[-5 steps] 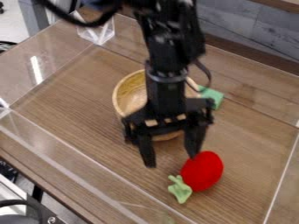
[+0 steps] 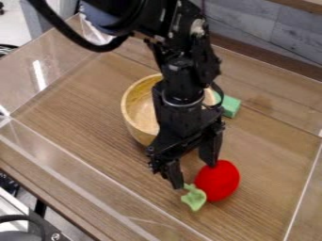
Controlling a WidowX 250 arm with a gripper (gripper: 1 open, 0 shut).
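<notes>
My black gripper [image 2: 189,166] hangs low over the table, fingers open, its tips beside a red object [image 2: 219,181] with a pale green leafy top [image 2: 193,197], like a toy vegetable. Behind the arm sits a pale yellow bowl [image 2: 137,106], partly hidden by it. A small green block [image 2: 232,104] lies at the bowl's right.
The wooden table [image 2: 70,113] is clear on the left and far right. A grey wooden wall [image 2: 265,33] runs along the back. Cables and a dark frame show beyond the lower-left edge.
Compared with a second ago, the gripper has turned and moved closer to the red object's left side, still open. The objects look about where they were.
</notes>
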